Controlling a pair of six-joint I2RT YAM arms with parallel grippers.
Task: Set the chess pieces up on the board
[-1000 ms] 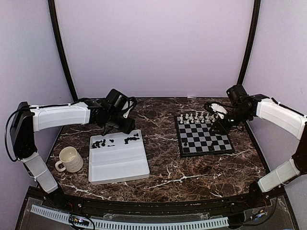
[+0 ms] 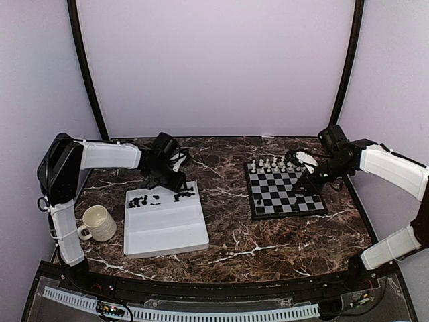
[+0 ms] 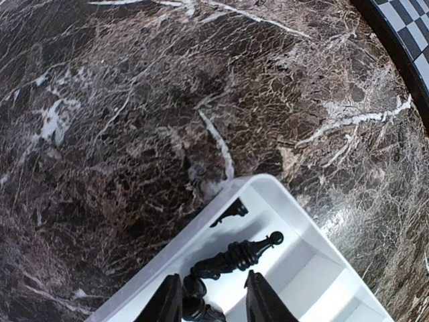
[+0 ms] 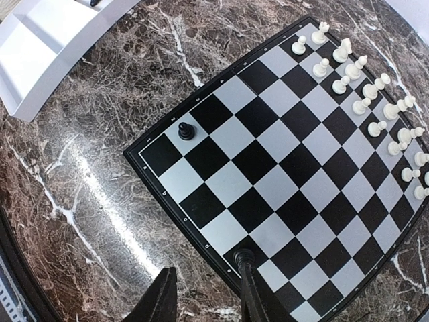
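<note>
The chessboard point(image 2: 281, 194) holds white pieces in two rows along its back side and two black pieces: a small one point(image 4: 186, 131) and another point(image 4: 244, 258) near the edge. My left gripper hovers over the back compartment of the white tray point(image 2: 165, 228), fingers apart above black pieces point(image 3: 238, 255) lying there, with nothing visibly held. My right gripper is over the board, fingers apart, the right finger overlapping the nearer black piece in the wrist view; whether it touches cannot be told.
A white mug point(image 2: 99, 223) stands left of the tray. Bare marble table point(image 2: 228, 241) lies between tray and board and along the front.
The left arm has dipped over the tray. The right gripper has come slightly lower over the board.
</note>
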